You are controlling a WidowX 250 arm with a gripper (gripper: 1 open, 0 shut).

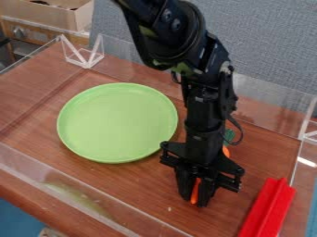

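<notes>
My black gripper (198, 183) is low over the wooden table, right of a green plate (117, 122), shut on a small orange object, likely a carrot (196, 193), most of which is hidden by the fingers and wrist. A bit of orange and green also shows just behind the wrist at its right.
A red bar lies at the front right. Clear plastic walls with white corner brackets (82, 53) edge the wooden table (37, 102). The table is bare to the left of the plate.
</notes>
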